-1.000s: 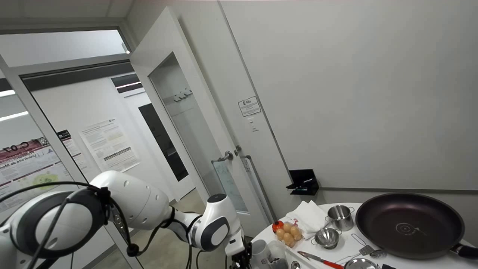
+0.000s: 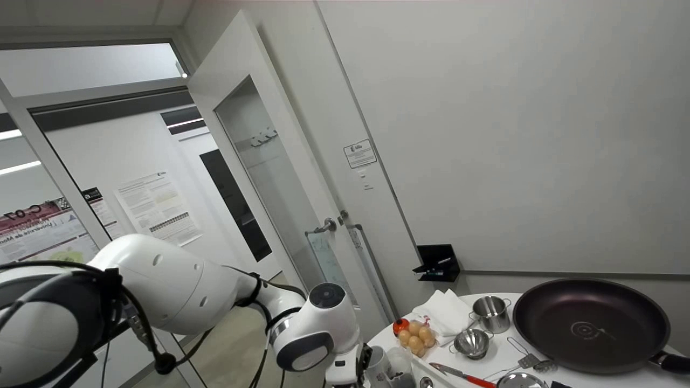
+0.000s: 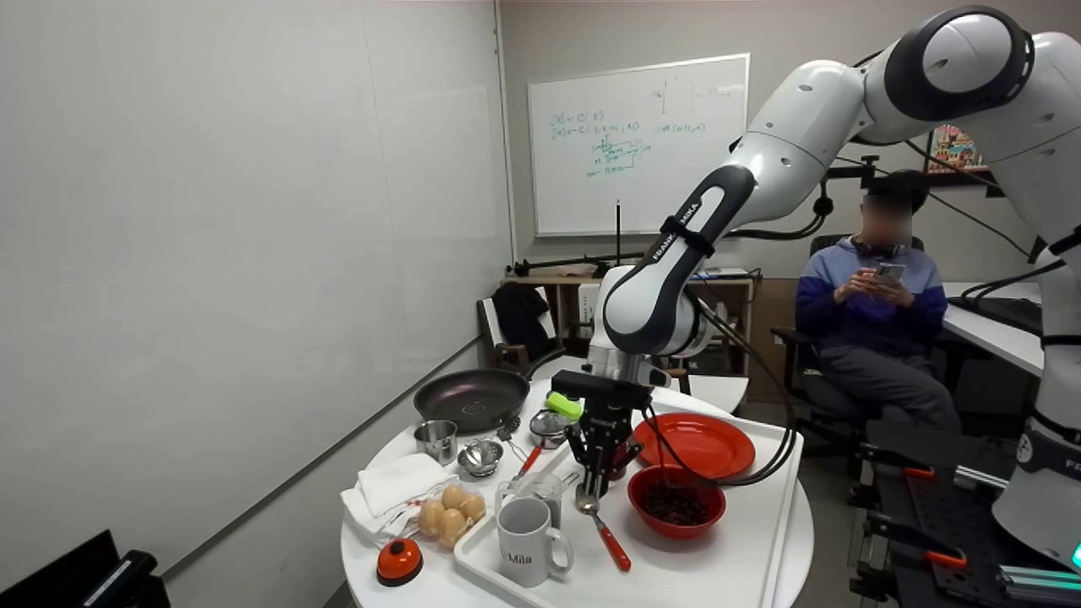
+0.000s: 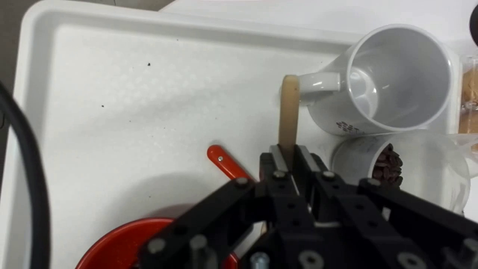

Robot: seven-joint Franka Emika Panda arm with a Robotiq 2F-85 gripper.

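In the wrist view my gripper is shut on a flat wooden stick point(image 4: 289, 110), whose rounded end points toward the white mug's handle. Whether the stick touches that handle cannot be told. A metal spoon with a red handle point(image 3: 612, 545) lies on the white tray point(image 3: 649, 583) close to my gripper point(image 3: 589, 486) in exterior view 2. Beside it stands a red bowl point(image 3: 676, 522) with dark pieces inside. The white mug point(image 4: 329, 105) is upright near a clear cup point(image 4: 354, 159) holding dark beans. My fingers hide part of the spoon.
A red plate point(image 3: 694, 446) rests on the far part of the tray. Eggs point(image 3: 451, 515), an orange-red service bell point(image 3: 400, 562), metal cups point(image 3: 437, 442) and a large pan point(image 3: 472, 399) stand outside it. Bare tray point(image 4: 134, 89) shows left of the mug in the wrist view.
In exterior view 1 the arm's hand has shifted slightly right, and the arm's upper links have moved left. The table objects there look unmoved.
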